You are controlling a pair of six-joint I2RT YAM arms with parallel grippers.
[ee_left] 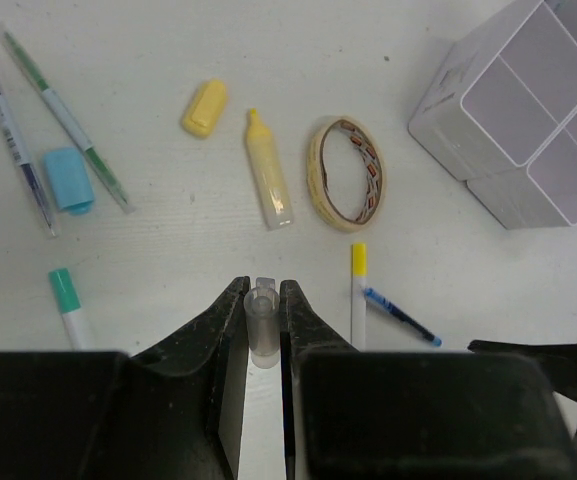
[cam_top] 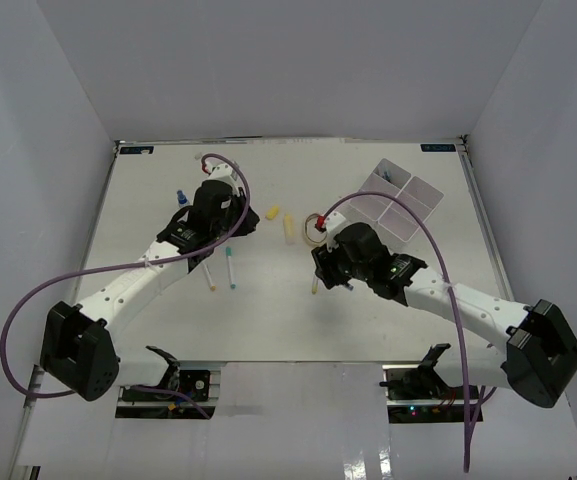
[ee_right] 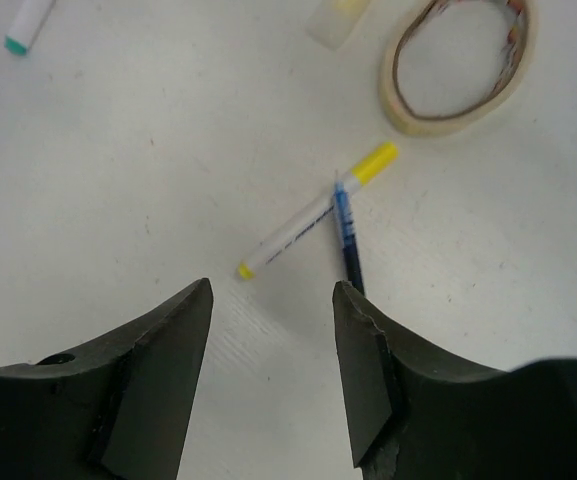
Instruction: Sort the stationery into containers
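My left gripper is shut on a clear cylindrical item (ee_left: 263, 330), seen end-on. My right gripper stands open over the table, just short of a yellow-capped marker (ee_right: 290, 230) and a blue pen (ee_right: 348, 240) lying across each other, with nothing between its fingers. Also lying out are a tape roll (ee_left: 323, 180), a glue bottle (ee_left: 270, 170), a yellow eraser (ee_left: 205, 106), a teal marker (ee_left: 68, 306), a light-blue piece (ee_left: 68, 180) and two long pens (ee_left: 98, 160).
A grey compartment organiser (cam_top: 394, 195) stands at the back right, holding a small item. The front middle of the table is clear.
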